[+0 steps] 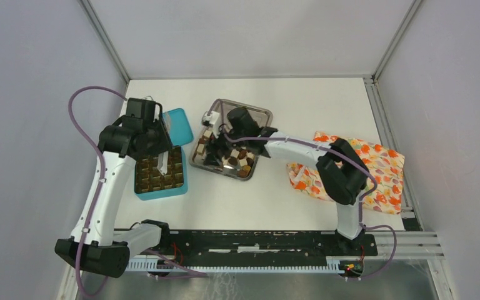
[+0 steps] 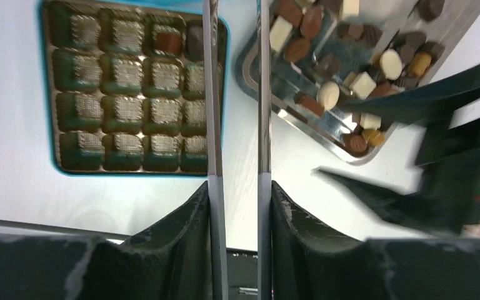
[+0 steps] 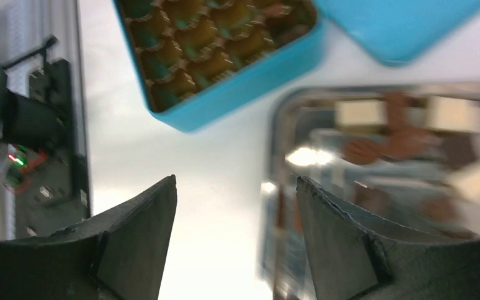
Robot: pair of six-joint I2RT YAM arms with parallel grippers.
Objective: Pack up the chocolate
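The blue box with a gold compartment insert [image 1: 159, 181] sits at left; two chocolates occupy its back-right cells in the left wrist view. My left gripper is above the box's right edge, its long fingers slightly apart; whether they grip anything cannot be told. A steel tray [image 1: 256, 115] holds several assorted chocolates [image 2: 328, 95]. My right gripper [image 1: 215, 153] is over that tray, blurred, fingers apart in its wrist view with nothing visible between them.
A blue lid [image 1: 181, 128] lies behind the box. A floral cloth [image 1: 381, 181] covers the right of the table. The front middle and back right are clear.
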